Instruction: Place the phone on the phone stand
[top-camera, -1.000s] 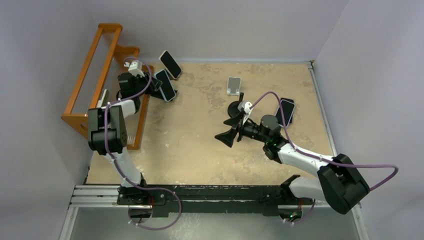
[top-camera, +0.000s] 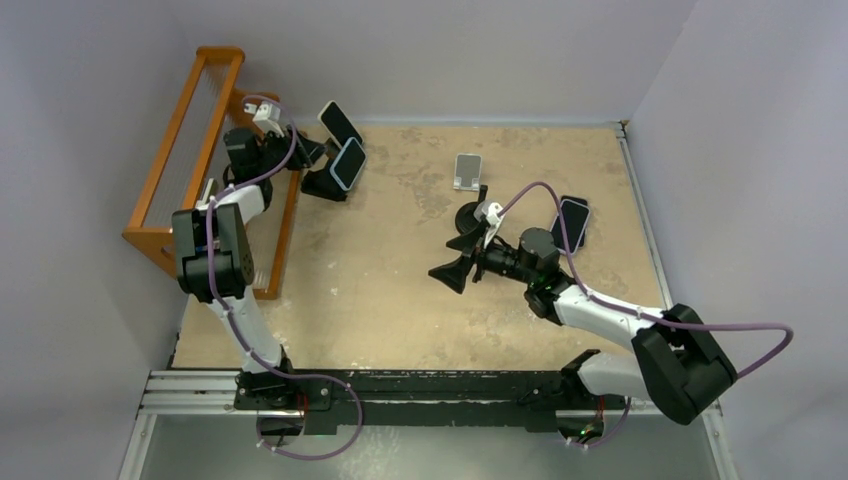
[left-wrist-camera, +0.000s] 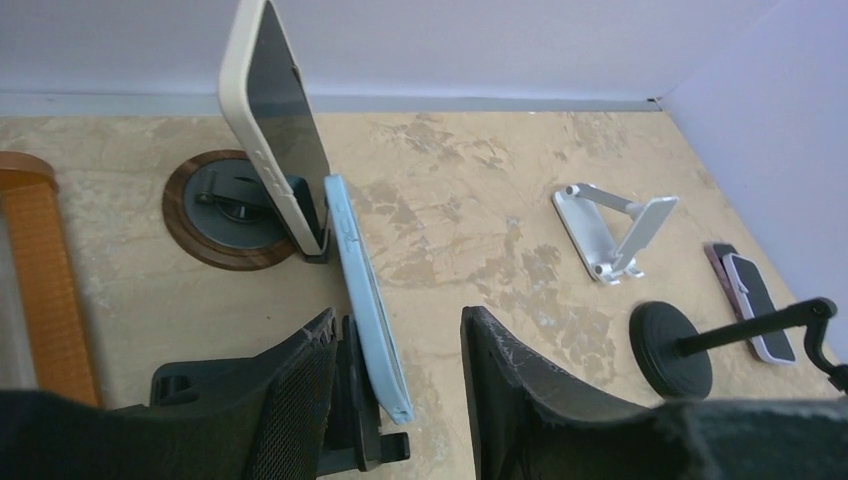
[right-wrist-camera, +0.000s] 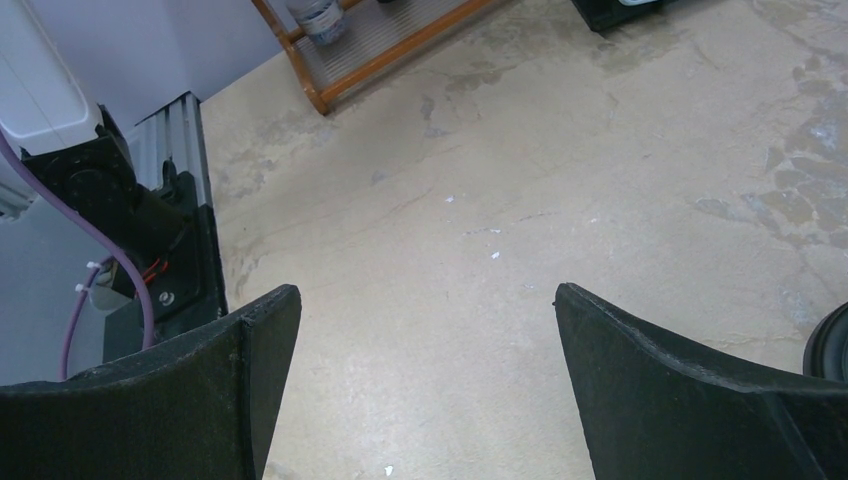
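Observation:
A phone in a light-blue case (top-camera: 348, 164) leans, screen facing right, on a black phone stand (top-camera: 322, 184) at the upper left of the table. In the left wrist view the case edge (left-wrist-camera: 365, 300) slants along the stand's back plate, its lower end near the ledge (left-wrist-camera: 394, 447). I cannot tell whether it touches the ledge. My left gripper is open; the phone's edge shows between its fingers, nearer the left one, with a clear gap to the right one. Over the middle of the table, my right gripper is open and empty.
A white-cased phone (top-camera: 341, 124) on a round-based stand is just behind. The wooden rack (top-camera: 185, 150) flanks the left arm. A silver stand (top-camera: 467, 171), a round black stand (top-camera: 466, 217) and phones at the right (top-camera: 572, 222) lie farther off. Mid-table is bare.
The light-blue phone has swung clockwise in the top view, its upper end moving right, and more of the black stand shows. My left gripper has shifted slightly. The right arm is nearly still.

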